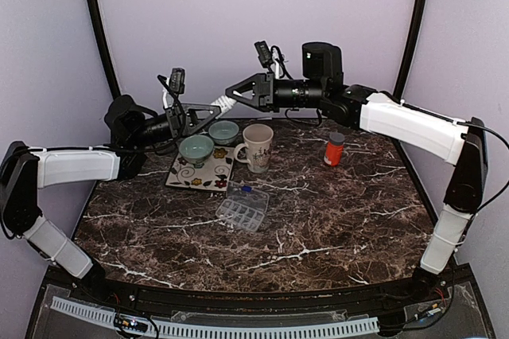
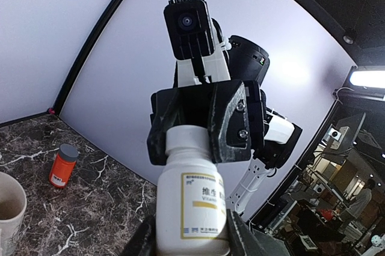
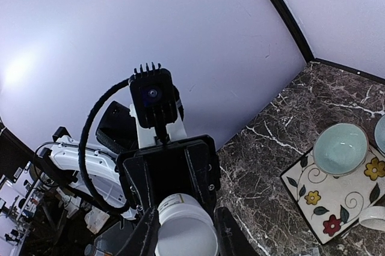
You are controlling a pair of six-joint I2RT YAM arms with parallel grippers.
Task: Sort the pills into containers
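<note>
A white pill bottle [image 1: 225, 105] with a yellow-framed label is held in the air between my two arms. My left gripper [image 1: 215, 110] is shut on its body; in the left wrist view the label [image 2: 203, 199] faces the camera. At the other end, my right gripper [image 1: 231, 94] is shut on the white cap [image 3: 187, 238]. Cap and bottle appear joined in line. Below on the table lies a clear compartment box [image 1: 242, 212], its lid open. No loose pills can be made out, and the bottle's inside is hidden.
Two pale green bowls [image 1: 196, 147] stand one on a floral mat [image 1: 208, 176] and one just behind it, with a white mug [image 1: 257, 148] to their right. A red bottle with a grey cap [image 1: 334, 149] stands farther right. The front and right of the table are clear.
</note>
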